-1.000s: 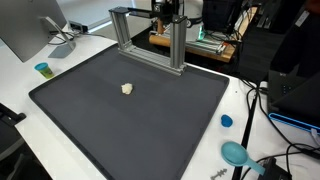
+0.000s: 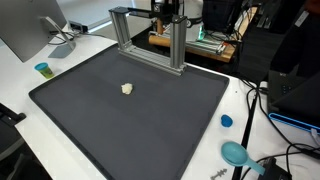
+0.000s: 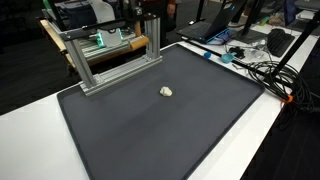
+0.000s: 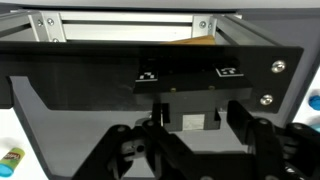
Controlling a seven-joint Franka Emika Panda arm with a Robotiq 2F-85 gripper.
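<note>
A small off-white lump [image 2: 127, 89] sits on the dark grey board [image 2: 90, 115], left of the board's middle in exterior view 1. Exterior view 2 has the same lump [image 3: 165, 92] with clear board all around it. In the wrist view my gripper points toward the board, its two dark fingers set apart. A pale patch [image 4: 193, 122] shows between them; it is on a dark block above the board. Neither exterior view shows the fingertips clearly, and nothing is visibly held.
An aluminium frame [image 2: 150, 57] stands along the board's far edge. Beside the board are a green-blue cup [image 2: 44, 70], a blue piece [image 2: 226, 121] and a turquoise ladle-like thing [image 2: 236, 154]. Cables [image 3: 265, 72] lie to the right in exterior view 2. Most of the board is bare.
</note>
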